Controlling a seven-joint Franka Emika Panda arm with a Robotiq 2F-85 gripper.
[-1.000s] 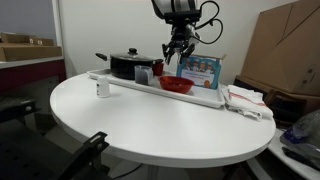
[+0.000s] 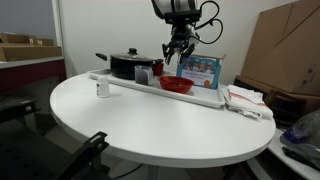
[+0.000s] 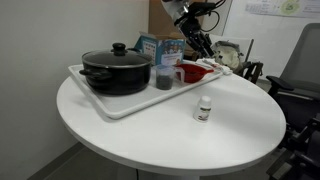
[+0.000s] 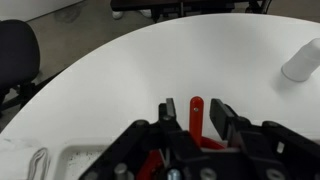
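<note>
My gripper (image 2: 180, 50) hangs above the tray, over the red pan (image 2: 176, 84). In the wrist view the fingers stand open, and the pan's red handle (image 4: 196, 118) shows between and below the fingers. Most of the pan's body is hidden there by the gripper. No object is held. A white bottle with a white cap (image 3: 204, 108) stands upright on the bare tabletop, well away from the gripper. It also appears at the right edge of the wrist view.
A white tray (image 3: 130, 104) carries a lidded black pot (image 3: 117, 72), a grey container (image 3: 165, 78) and a blue picture box (image 2: 199, 70). White cloth (image 2: 248, 101) lies at the table's right. The front of the round white table (image 2: 160, 128) is clear.
</note>
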